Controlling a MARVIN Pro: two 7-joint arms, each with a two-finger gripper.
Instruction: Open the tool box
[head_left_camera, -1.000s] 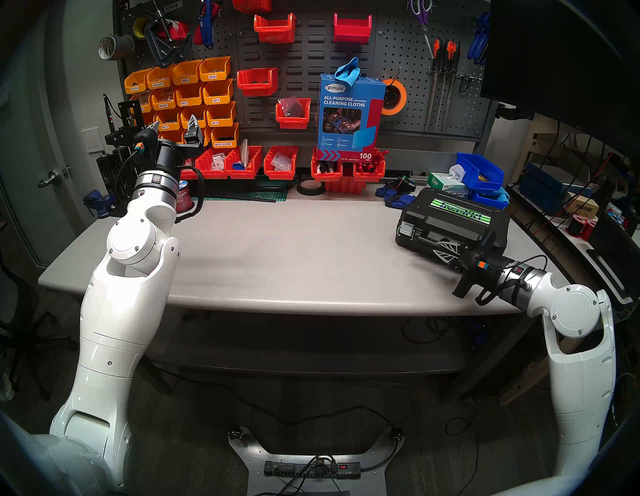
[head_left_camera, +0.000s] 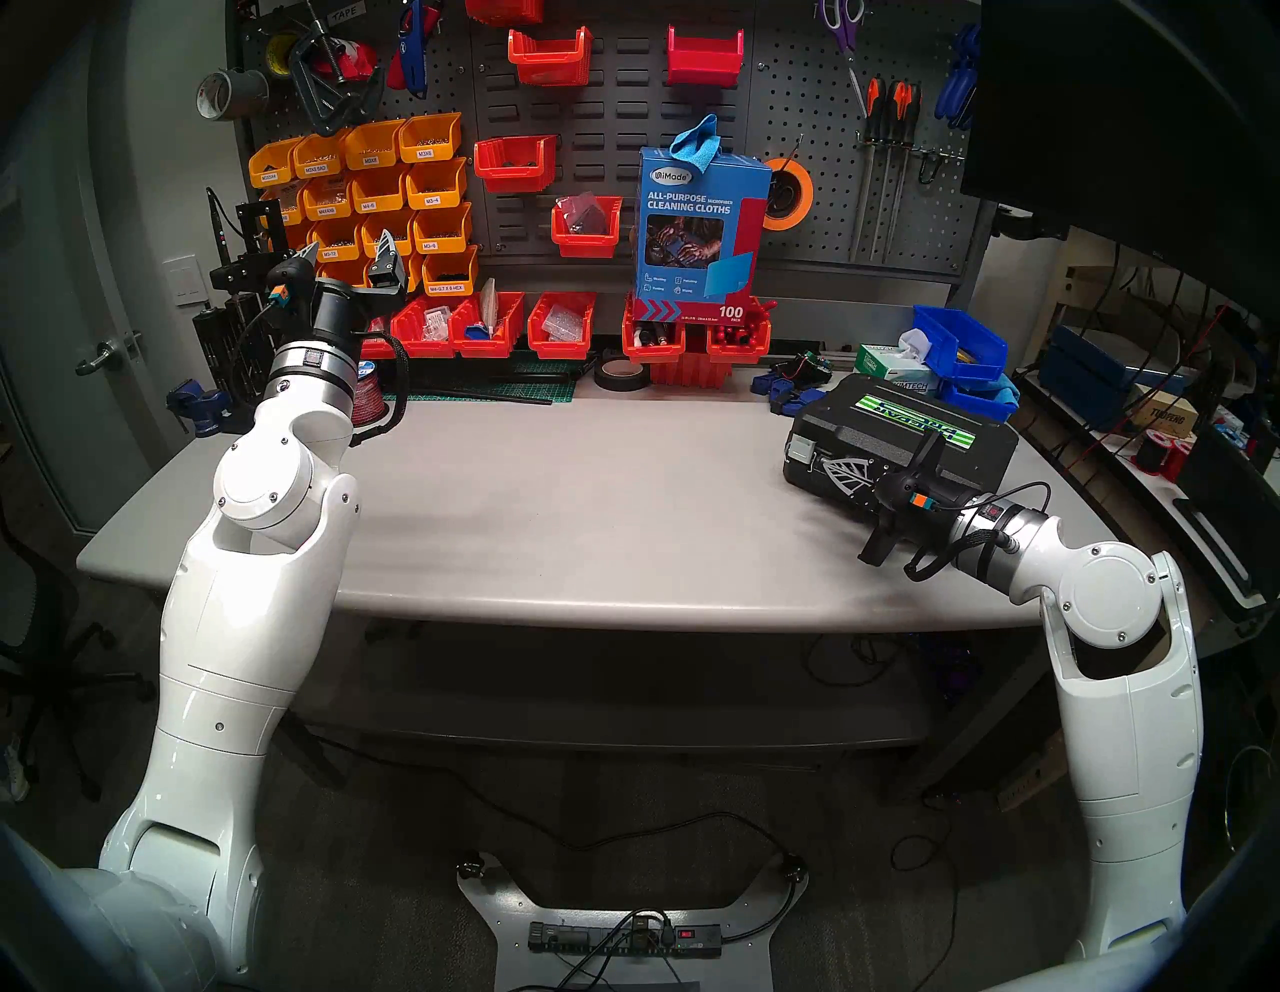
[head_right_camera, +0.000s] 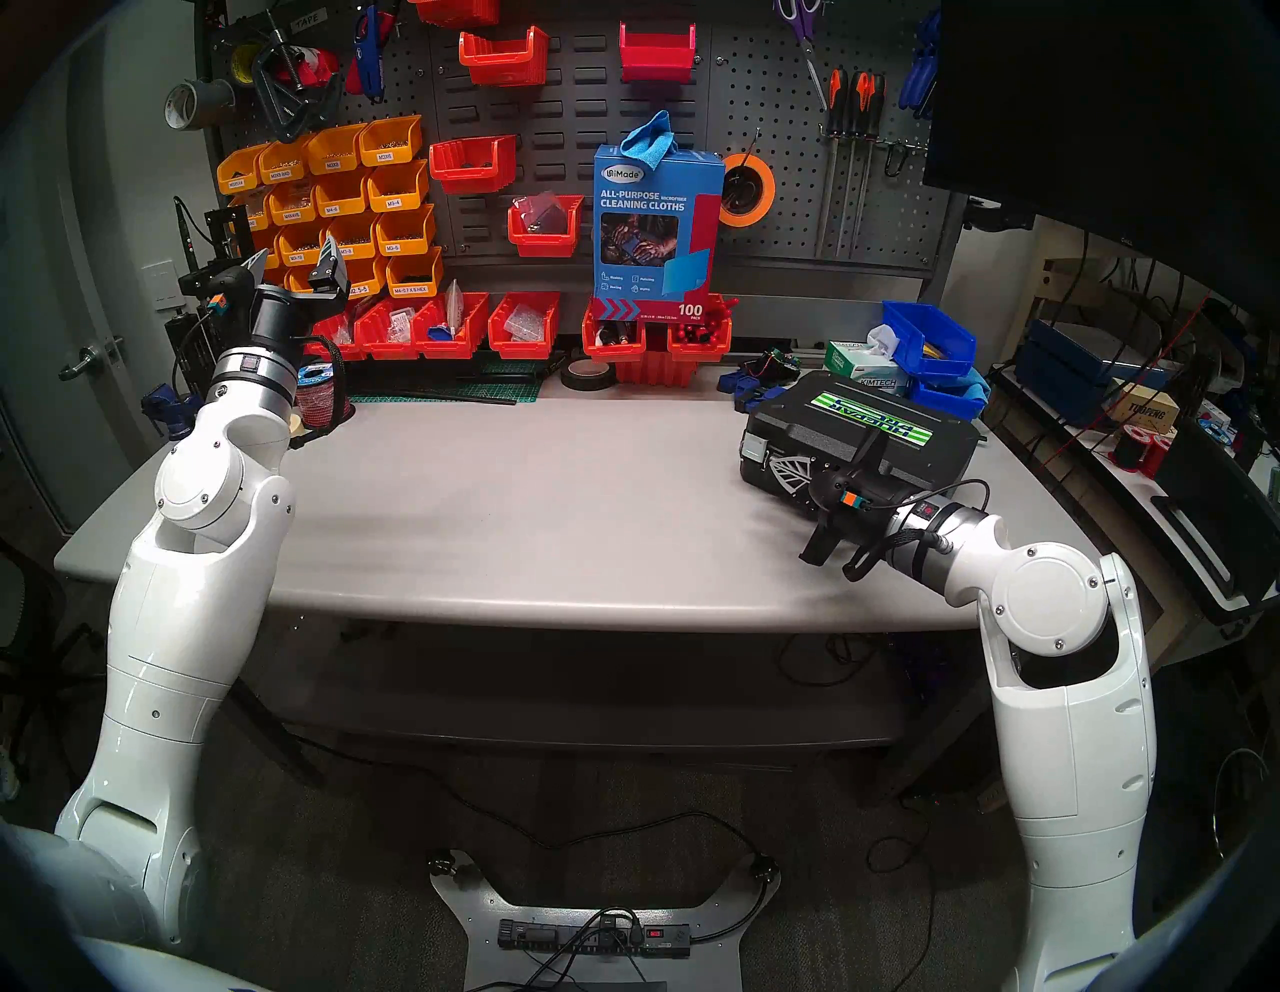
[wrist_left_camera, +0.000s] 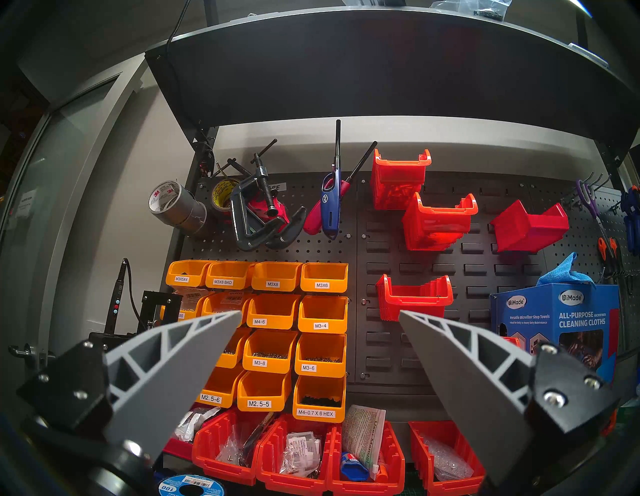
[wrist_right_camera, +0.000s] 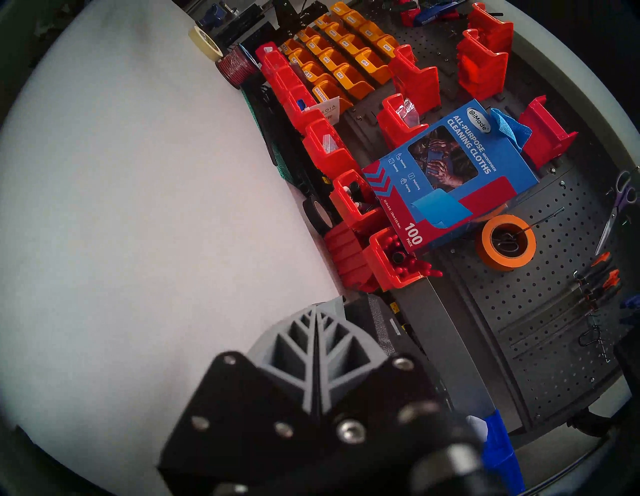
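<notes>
A black tool box with green lettering on its lid lies closed at the right end of the table. A light latch shows at the left of its front face. My right gripper is in front of that face, just right of the latch. In the right wrist view the two grey fingers are pressed together with nothing between them; the box is mostly hidden behind the gripper there. At the back left, away from the box, my left gripper stands wide apart and empty, facing the orange bins.
The table is bare from its middle to the left. Red bins and a blue cloth box line the back edge. Blue bins stand behind the tool box. A dark monitor hangs above right.
My right gripper has slid leftward along the front of the tool box, toward the latch. The box has shifted slightly left. The left arm has not moved.
</notes>
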